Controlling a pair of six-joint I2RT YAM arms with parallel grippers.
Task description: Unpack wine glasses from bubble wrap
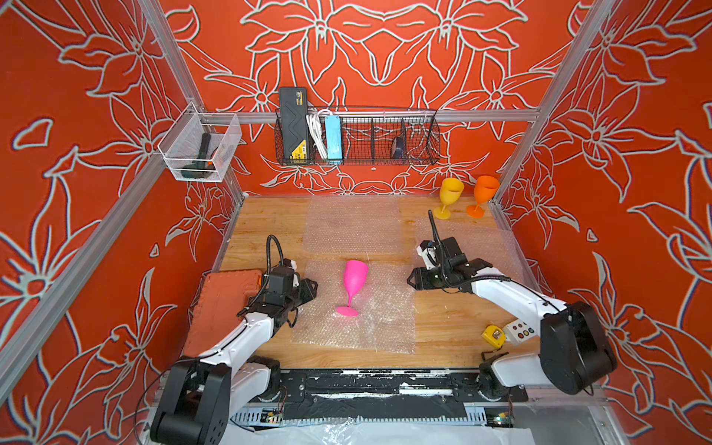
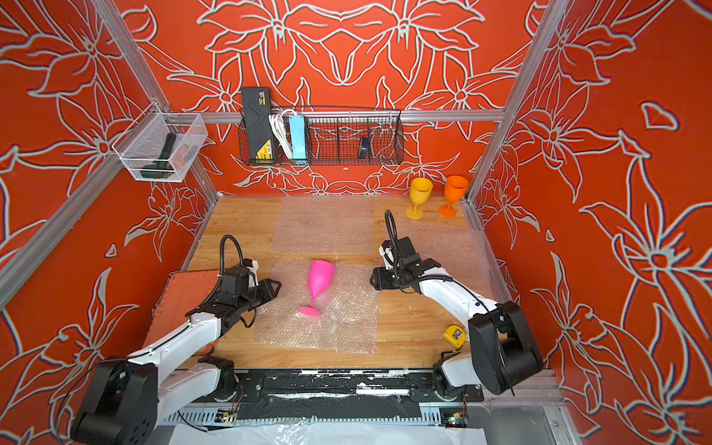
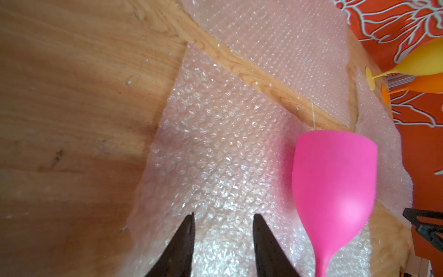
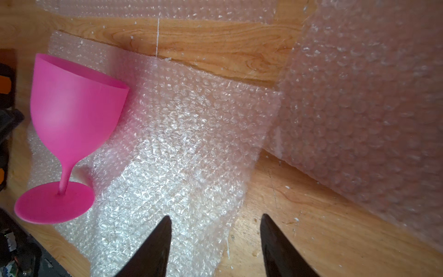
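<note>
A pink wine glass (image 1: 353,277) lies on a flat sheet of bubble wrap (image 1: 388,326) at the table's middle, bowl toward the back. My left gripper hangs open over that wrap, left of the glass, nothing between its fingers. My right gripper is open right of the glass, over the wrap's edge, also empty. Two more sheets (image 1: 352,222) lie flat at back middle and right. A yellow glass (image 1: 451,193) and an orange glass (image 1: 485,189) stand upright at the back right.
An orange case (image 1: 220,304) lies at the left edge. A tape measure (image 1: 494,336) and a white card (image 1: 519,330) sit front right. A wire basket (image 1: 371,155) and a clear bin (image 1: 198,159) hang above. The back left of the table is bare wood.
</note>
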